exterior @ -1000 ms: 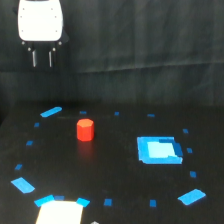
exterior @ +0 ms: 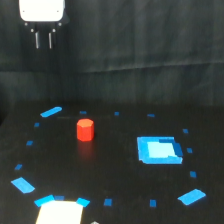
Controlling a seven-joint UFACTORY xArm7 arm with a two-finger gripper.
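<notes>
A red, roughly cylindrical block [exterior: 85, 130] stands on the dark table, left of the middle. On the right side of the table lies a blue-edged square [exterior: 142, 147] with a white patch [exterior: 160, 150] inside it. High in the upper left corner is my gripper [exterior: 44, 41], far above the block and further left. Its two thin fingers [exterior: 51, 40] point down and stand apart, with nothing visible between them.
Small blue tape marks are scattered round the table, with longer blue strips [exterior: 191, 197] near its edges. A bright white object [exterior: 60, 213] sits at the front left edge. Open table separates the red block from the blue square. A dark curtain [exterior: 140, 50] hangs behind.
My gripper has risen, and its fingers appear somewhat closer together than before. The red block and the blue square have stayed in place.
</notes>
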